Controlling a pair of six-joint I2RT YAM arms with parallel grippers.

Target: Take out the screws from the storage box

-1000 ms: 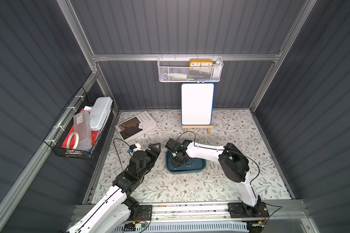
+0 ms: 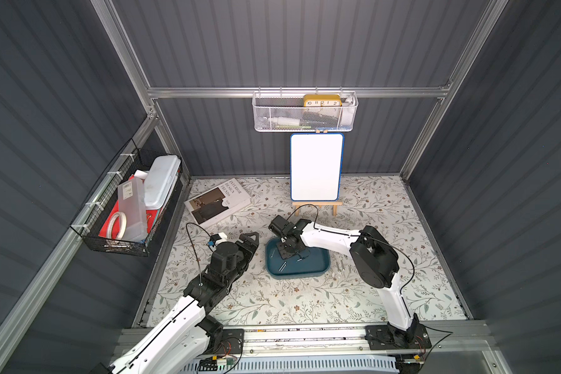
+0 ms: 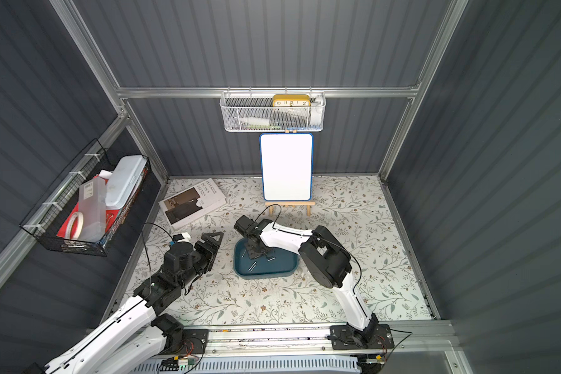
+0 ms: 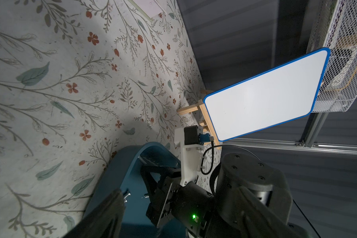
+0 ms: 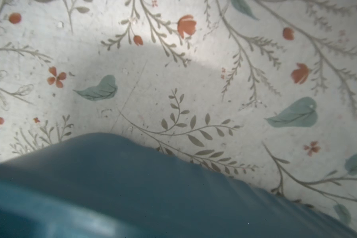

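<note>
A teal storage box [image 2: 314, 268] sits mid-table, with small metal screws [image 2: 282, 266] lying on its floor, also seen in the left wrist view [image 4: 126, 195]. My right gripper [image 2: 285, 249] hangs over the box's left half and partly hides its contents; its fingertips are unclear, and its own wrist view shows mostly the box rim and table. My left gripper [image 2: 250, 240] is raised just left of the box, outside it. How far its fingers stand apart is hard to tell from these views.
A book [image 2: 217, 202] lies at the back left and a whiteboard [image 2: 315, 167] on a wooden easel stands behind the box. A black wire basket [image 2: 140, 235] hangs on the left wall. The table's right and front are largely clear.
My right arm has shifted slightly back and to the right, uncovering more screws at the box's front left. My left arm has moved slightly rightward and down.
</note>
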